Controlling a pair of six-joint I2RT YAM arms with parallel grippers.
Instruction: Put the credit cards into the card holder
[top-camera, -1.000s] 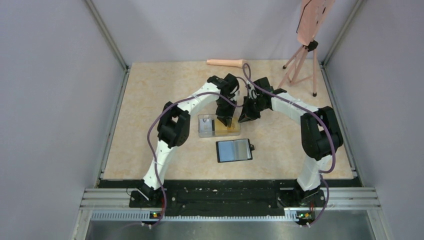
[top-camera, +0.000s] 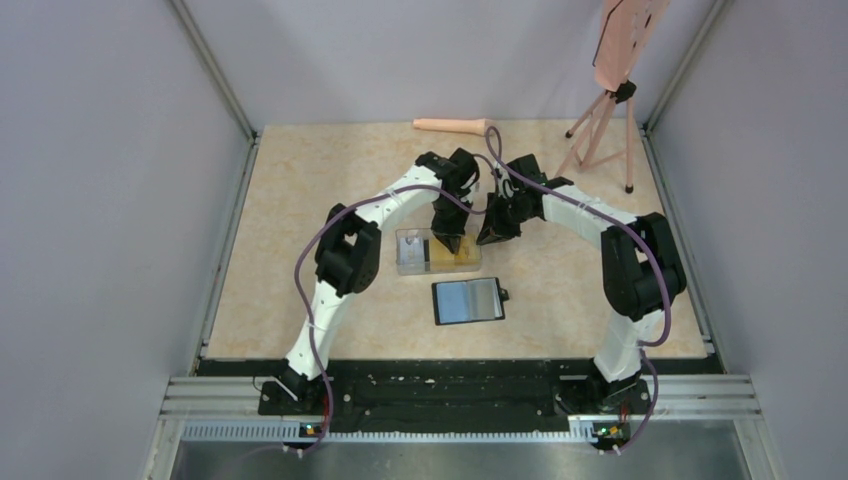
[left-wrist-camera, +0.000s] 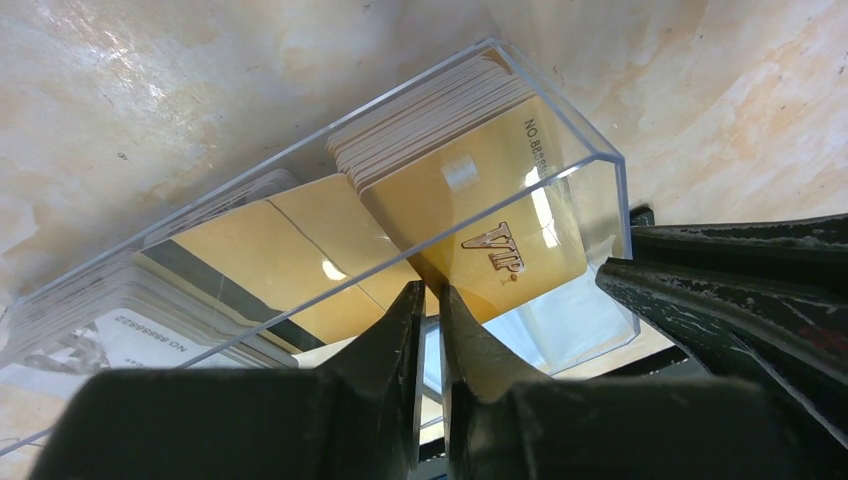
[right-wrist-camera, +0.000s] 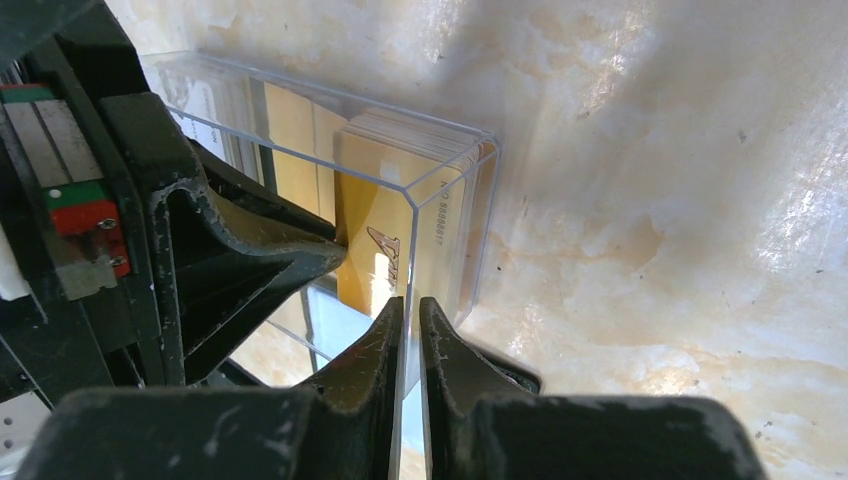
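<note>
Gold VIP cards (left-wrist-camera: 480, 210) are stacked at the right end of a clear box (top-camera: 405, 262); white cards (left-wrist-camera: 150, 325) fill its left end. My left gripper reaches over the box, its tips at the lower left corner of the gold stack, parted by a narrow gap. No card shows clearly held between them. My right gripper is shut beside the box's right end, with the clear wall edge and the gold stack showing behind its tips. The card holder (top-camera: 470, 301), black-edged with pale blue and grey panels, lies flat in front of the box.
Behind the box lies a pinkish rod (top-camera: 450, 125), with a pink tripod (top-camera: 605, 115) at the back right. Both arms are close together over the box. Bare table surrounds the card holder's sides.
The left gripper has shifted very slightly over the box. The right arm, the box and the card holder look unmoved.
</note>
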